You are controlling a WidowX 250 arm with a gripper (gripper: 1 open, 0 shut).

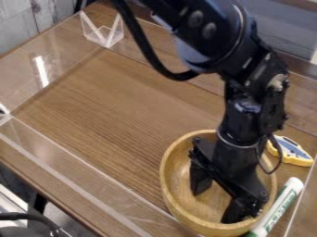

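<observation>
The black arm comes down from the top of the camera view, with my gripper [225,190] low inside a round yellow wooden bowl [179,188]. Its dark fingers stand apart over the bowl's floor, and I see nothing held between them, though the dark parts overlap and partly hide the inside of the bowl.
A yellow object [292,150] lies right of the bowl, and a white and green cylinder [281,208] lies at its lower right. A clear plastic piece [103,28] is at the back left. The wooden table [118,106] is bare to the left, with clear edging along it.
</observation>
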